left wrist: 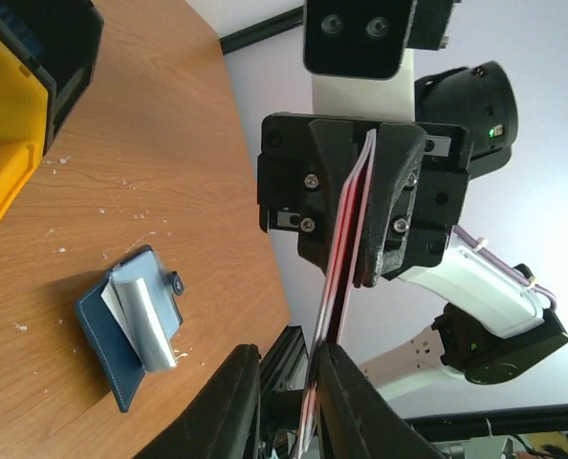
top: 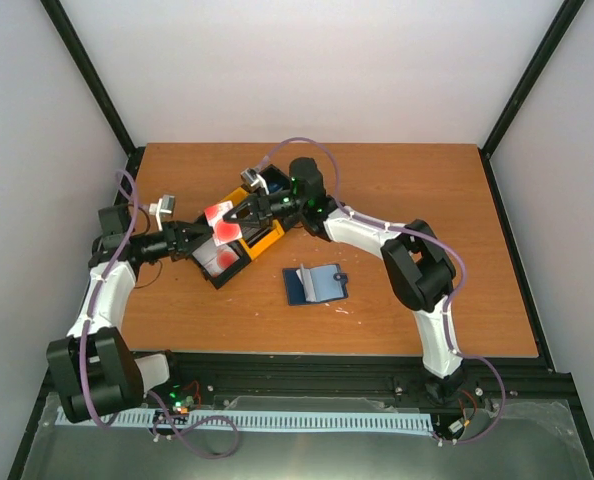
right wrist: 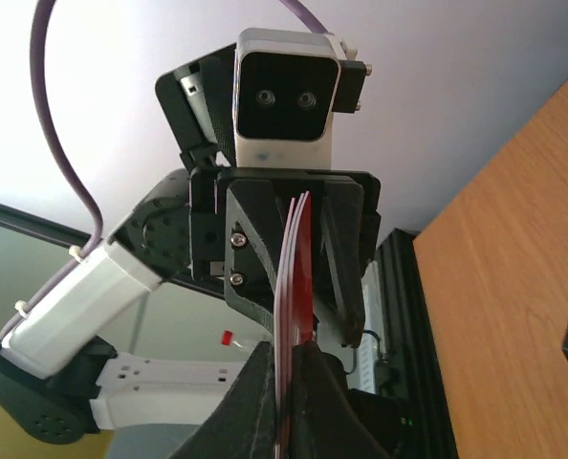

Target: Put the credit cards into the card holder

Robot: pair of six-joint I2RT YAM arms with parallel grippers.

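Thin red-and-white cards are held upright in the air above a black-and-yellow box. My right gripper is shut on them from the right. My left gripper is at their other side; in the left wrist view its fingers are part open around the cards' lower edge, and contact is unclear. The cards also show edge-on in the right wrist view. The blue card holder lies open on the table below and to the right, with a pale flap standing up.
The black-and-yellow box lies at the centre-left under both grippers. The wooden table is bare at the back and right, with small white flecks near the holder.
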